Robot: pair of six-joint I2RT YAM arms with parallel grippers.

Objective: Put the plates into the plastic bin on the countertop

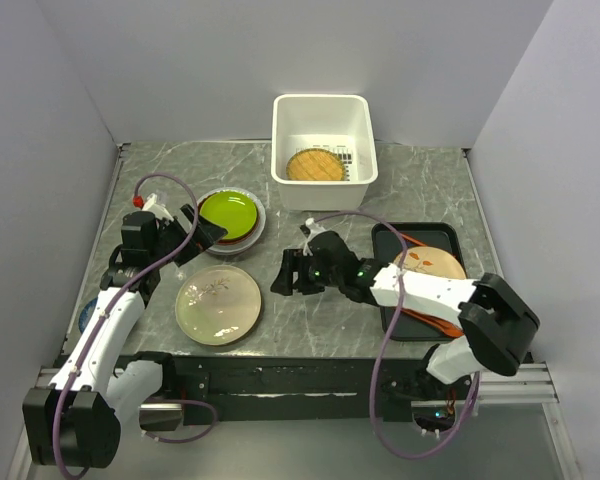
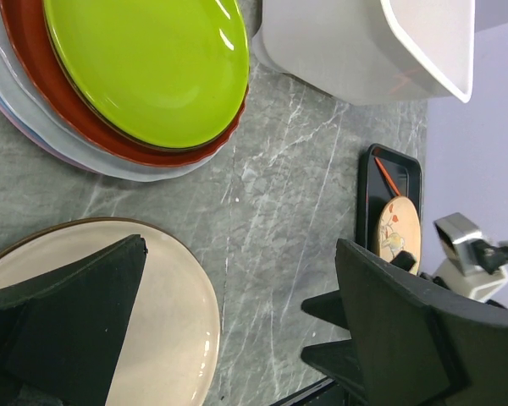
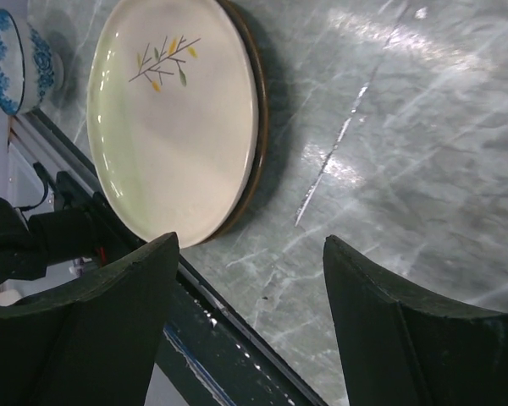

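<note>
A large cream plate with a twig design [image 1: 218, 305] lies flat at the counter's front left; a brown rim shows beneath it in the right wrist view. Behind it is a stack topped by a green plate [image 1: 229, 214], with a red-brown plate [image 2: 110, 135] and pale plates below. The white plastic bin [image 1: 323, 197] stands at the back, a yellow-orange plate [image 1: 316, 165] inside. My left gripper [image 1: 206, 228] is open by the stack's left edge, empty. Open and empty too, my right gripper [image 1: 285, 274] hangs to the right of the cream plate, apart from it.
At right, a black tray [image 1: 408, 330] holds a patterned round plate [image 1: 433, 262] and orange utensils [image 1: 435, 321]. A blue-and-white bowl [image 3: 24, 63] sits at the far left. Bare counter lies between the stack and the tray.
</note>
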